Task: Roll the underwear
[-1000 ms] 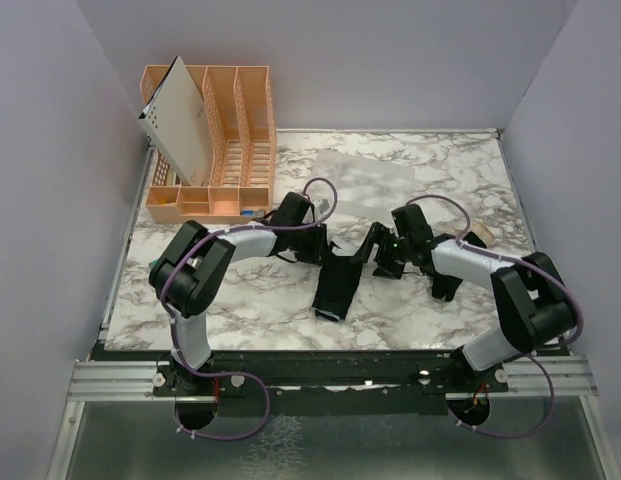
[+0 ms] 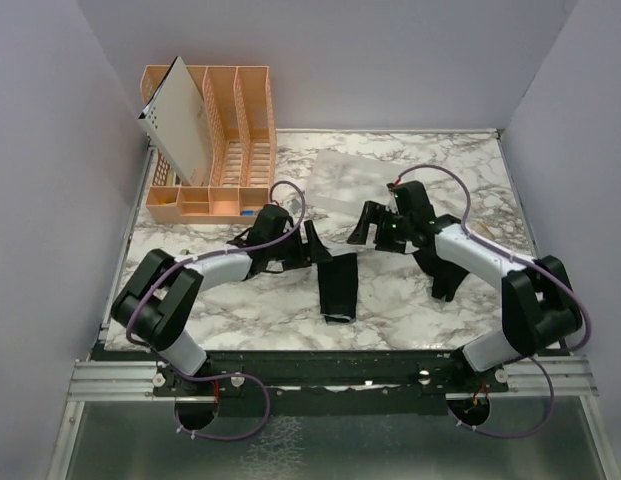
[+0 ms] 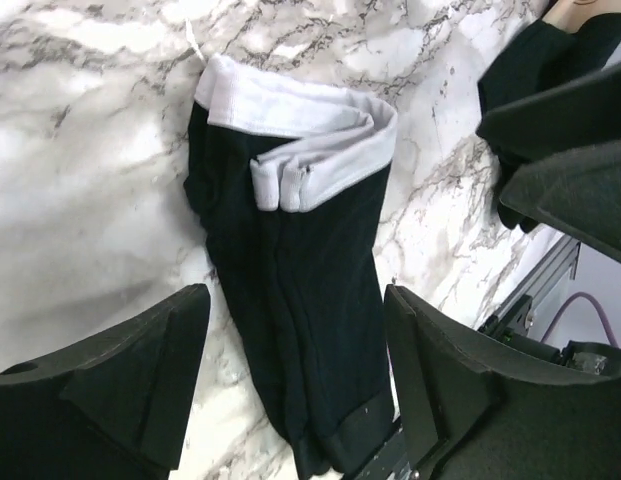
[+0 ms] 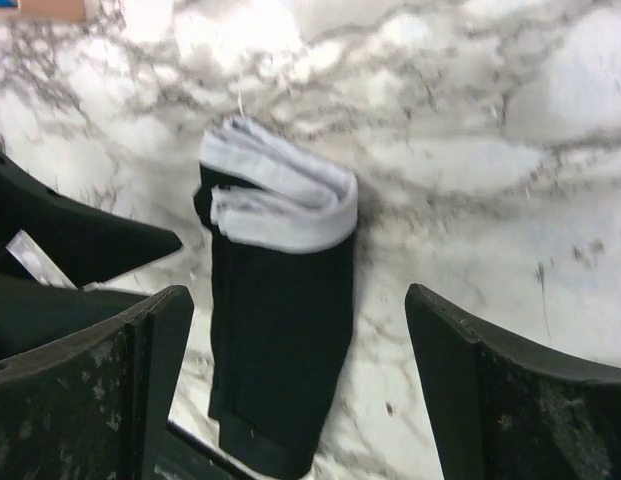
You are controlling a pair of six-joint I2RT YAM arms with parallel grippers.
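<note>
The black underwear (image 2: 338, 287) lies folded into a narrow strip on the marble table, its long side running toward the front edge. Its white waistband (image 3: 290, 105) is at the far end, bent over and a little uneven. My left gripper (image 2: 314, 243) is open just left of the waistband end. To the right, my right gripper (image 2: 369, 225) stands open above the table. In the right wrist view the underwear (image 4: 280, 330) lies below the spread fingers (image 4: 470, 360), and shows in the gap between them. Both grippers are apart from the cloth.
An orange divided organizer (image 2: 222, 200) with a white board (image 2: 180, 120) stands at the back left. Behind the grippers lies a translucent flat sheet (image 2: 350, 180). More dark cloth (image 2: 443, 275) lies on the right, beneath the right arm. The front left of the table is clear.
The underwear strip, earlier slanted, now lies straighter. Both grippers have opened and drawn apart from the waistband, the left toward the left and the right toward the back.
</note>
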